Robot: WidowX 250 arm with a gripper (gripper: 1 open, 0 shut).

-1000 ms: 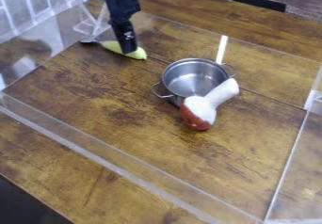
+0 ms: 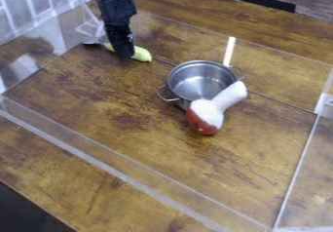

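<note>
At the upper left, the black gripper (image 2: 123, 47) hangs low over a yellow-green elongated object (image 2: 140, 55) that lies on the wooden table. Its fingers look shut, and whether anything is between them is hard to tell at this size. A steel pot (image 2: 201, 80) with two handles stands right of the middle. Against its front right lies a white object with a red-brown rounded end (image 2: 204, 118), its white shaft pointing up to the right.
Clear plastic walls run along the left and right of the work area (image 2: 104, 129). A short white strip (image 2: 229, 51) lies behind the pot. The front and middle left of the table are clear.
The gripper moved slightly left from one second ago to now, over the yellow-green object. The pot and red-and-white object are unchanged.
</note>
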